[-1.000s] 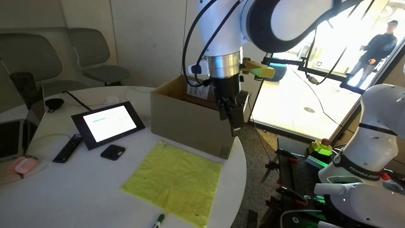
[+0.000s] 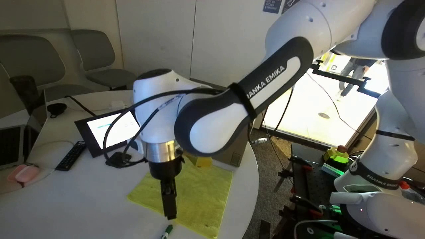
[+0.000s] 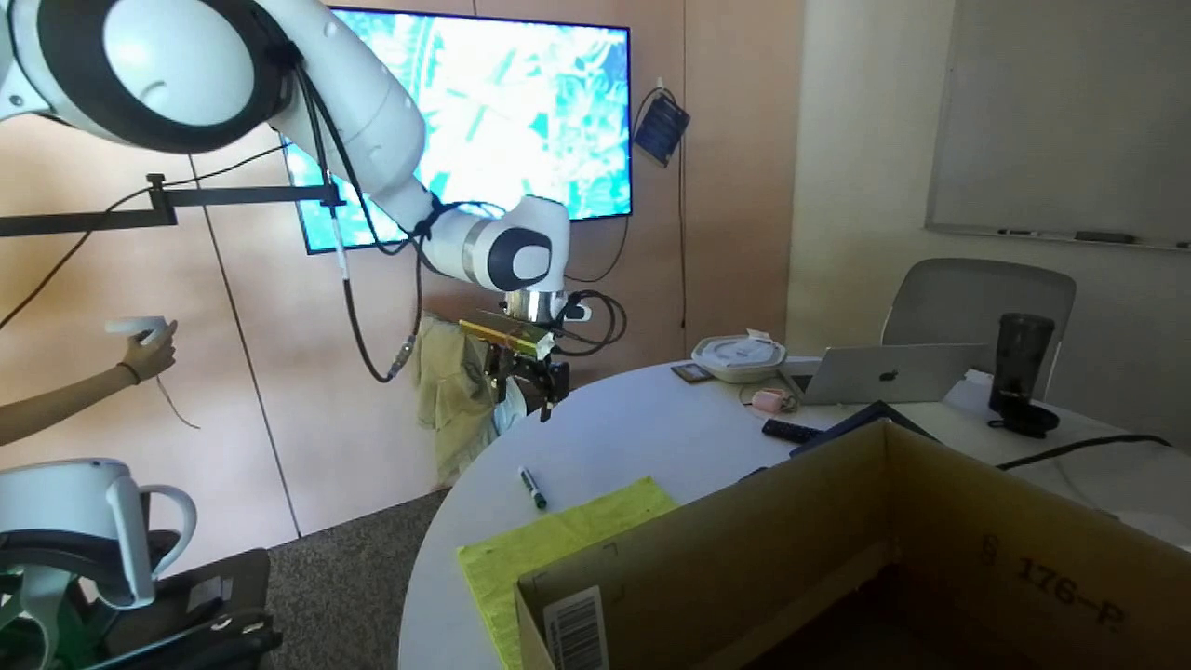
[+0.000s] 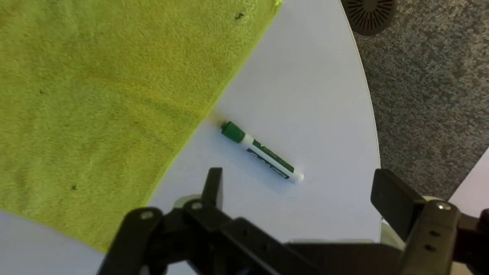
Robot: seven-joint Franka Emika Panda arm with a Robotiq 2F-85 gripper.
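Note:
A white marker with a green cap (image 4: 263, 153) lies on the white table, its cap end close to the edge of a yellow cloth (image 4: 114, 87). In exterior view 1 only part of the marker (image 2: 167, 231) shows at the bottom edge. Above the table hangs my gripper, its two fingers spread wide with nothing between them. The wrist view places the marker ahead of the fingertips, out of their grasp. From exterior view 2 the gripper (image 3: 547, 404) appears well above the table surface, and the marker (image 3: 532, 488) rests below it.
An open cardboard box (image 3: 715, 547) stands beside the cloth. A tablet (image 2: 113, 131), a black remote (image 2: 71, 155), a pink case (image 2: 24, 173) and a laptop (image 3: 893, 374) occupy other parts of the table. The table's rounded edge (image 4: 369, 98) runs close to the marker.
In exterior view 1 the arm has swung left and lower, from beside the box to above the cloth's near part. The marker, cloth and box have stayed put.

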